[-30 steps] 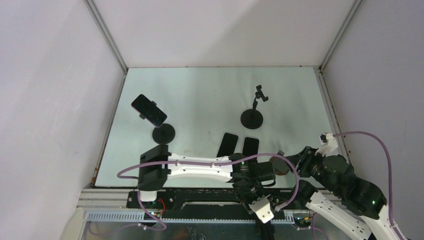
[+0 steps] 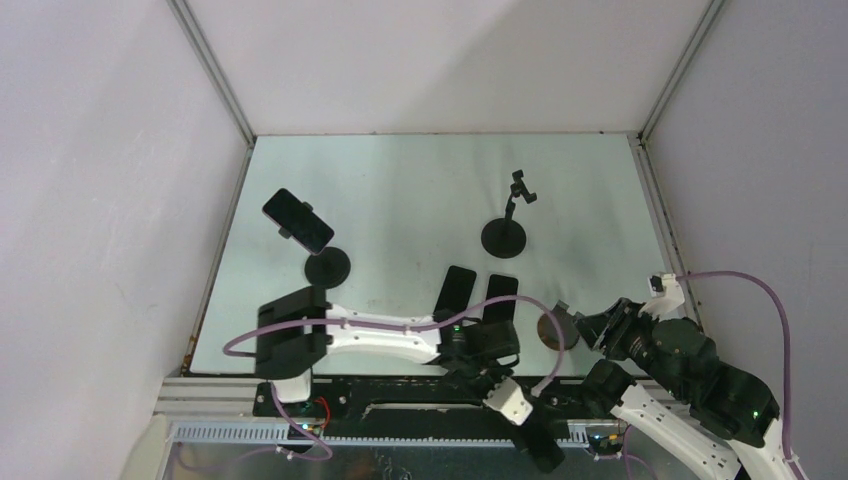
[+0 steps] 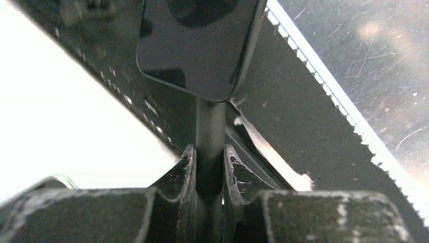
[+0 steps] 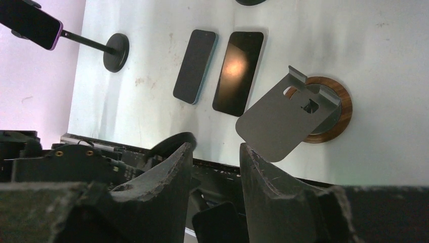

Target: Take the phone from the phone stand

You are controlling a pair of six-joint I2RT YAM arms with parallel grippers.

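In the left wrist view, a dark phone (image 3: 197, 55) sits at the top of a black stand pole (image 3: 210, 131). My left gripper is shut on that pole below the phone. From above, the phone (image 2: 540, 450) hangs over the front edge of the table. The stand's round black base (image 4: 174, 143) shows partly in the right wrist view, lower left. My right gripper is open with nothing held, and the same phone (image 4: 220, 223) appears low between its fingers, seemingly beyond them. How the phone is fixed to the stand is hidden.
Two phones lie flat on the table (image 2: 400, 210), the left one (image 4: 196, 66) beside the right one (image 4: 238, 73). A grey metal stand (image 4: 288, 116) is near the right gripper. Another phone (image 2: 298, 220) is on a stand at left; an empty stand (image 2: 503, 237) stands farther back.
My left arm has shifted left, and the held phone now shows more at the front edge. The right arm has moved slightly right and toward the front.
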